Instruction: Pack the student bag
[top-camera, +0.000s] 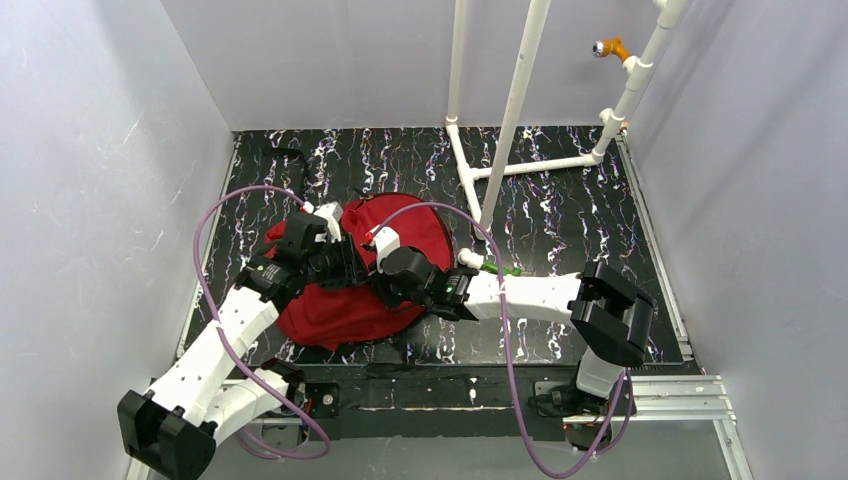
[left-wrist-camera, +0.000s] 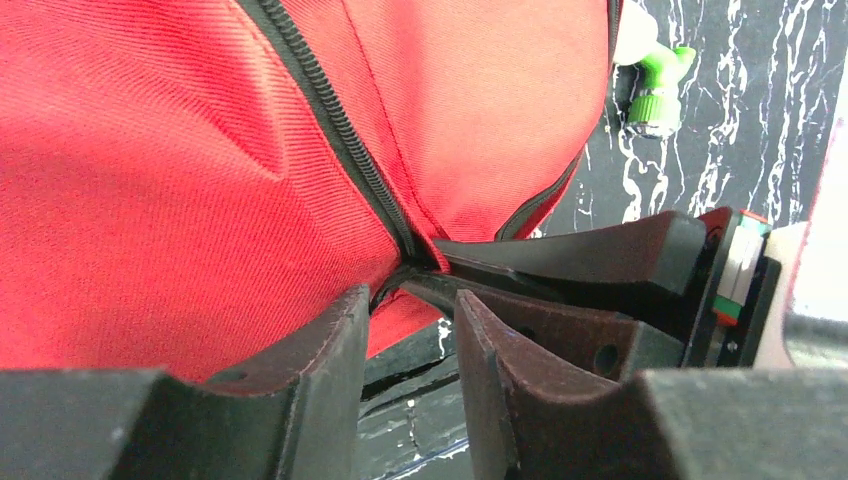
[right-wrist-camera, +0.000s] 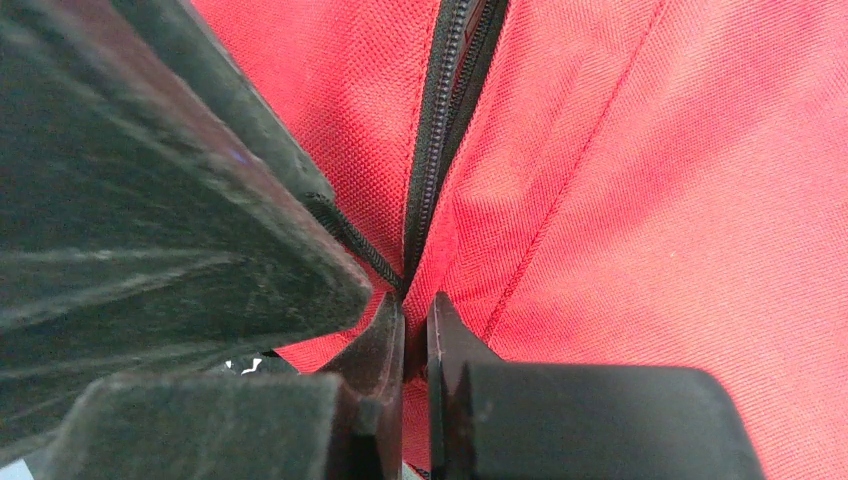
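A red bag (top-camera: 350, 310) with black zippers lies on the dark marbled table beneath both grippers. My right gripper is shut on a fold of the red fabric, just below the lower end of the black zipper (right-wrist-camera: 433, 150). My left gripper is part open at the same spot, its fingertips (left-wrist-camera: 352, 310) apart in the left wrist view. A short black zipper cord (right-wrist-camera: 365, 248) runs from the zipper end to the left gripper's dark finger (right-wrist-camera: 250, 230). Whether it lies between the left fingers is hard to see. The bag's inside is hidden.
White pipe framing (top-camera: 508, 120) stands behind the bag and to its right. A white and green fitting (top-camera: 490, 264) sits close to the right arm. A black strap (top-camera: 285, 152) lies at the back left. Table on the far right is clear.
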